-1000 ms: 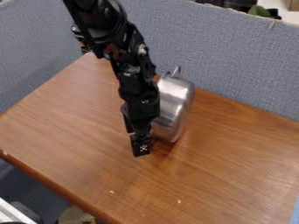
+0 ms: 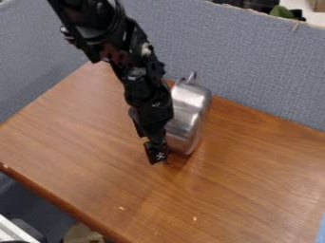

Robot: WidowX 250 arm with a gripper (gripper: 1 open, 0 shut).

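Observation:
The black robot arm reaches down from the upper left, its gripper (image 2: 156,152) low over the wooden table. A shiny metal pot (image 2: 189,111) sits tilted on its side just right of the gripper, partly behind it, with a handle at its top. The gripper's fingers are dark and small in this view, so I cannot tell whether it touches the pot or how its fingers stand.
The wooden table (image 2: 254,190) is clear on the right and at the front left. A grey padded wall (image 2: 260,66) runs along the back. A dark gap lies off the table's left front edge.
The arm and gripper have shifted very slightly compared with a second ago; the pot looks nearly unchanged.

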